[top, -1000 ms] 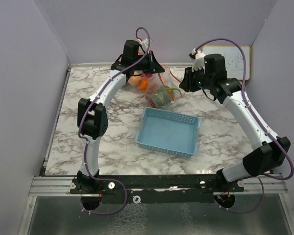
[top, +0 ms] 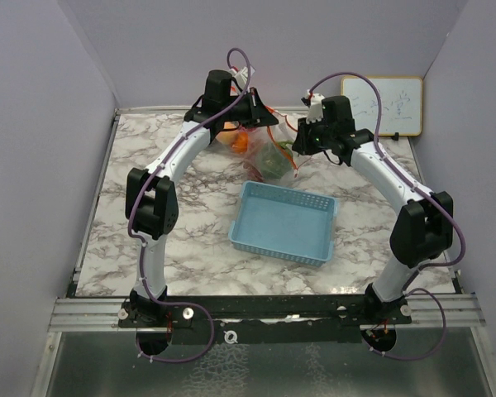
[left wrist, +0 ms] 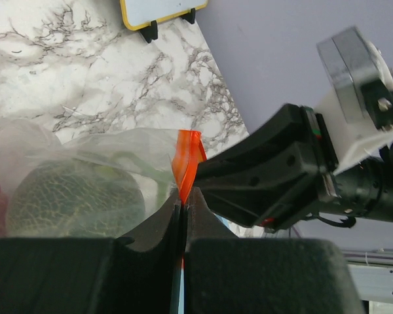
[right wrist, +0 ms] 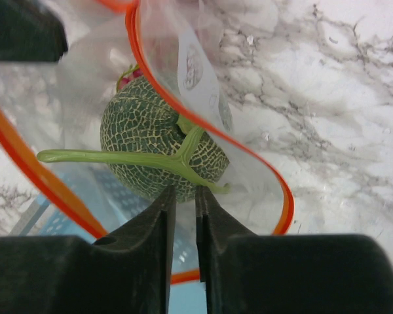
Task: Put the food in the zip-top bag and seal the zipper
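The clear zip bag (top: 269, 161) with orange zipper hangs below my left gripper (top: 262, 117), which is shut on its orange edge, as the left wrist view shows at the fingers (left wrist: 150, 268). Inside, a netted melon (right wrist: 147, 127) and a green stem (right wrist: 118, 157) show in the right wrist view, with something red behind. My right gripper (top: 302, 145) is at the bag's open mouth, its fingertips close together near the stem, a narrow gap between them; whether they touch it I cannot tell.
A blue basket (top: 281, 223) sits in front of the bag. A whiteboard (top: 381, 103) stands at the back right. Orange and pale items lie behind the bag under the left arm. The marble table is clear at left.
My right gripper has moved left from the right side into the bag's mouth. My left arm has barely moved.
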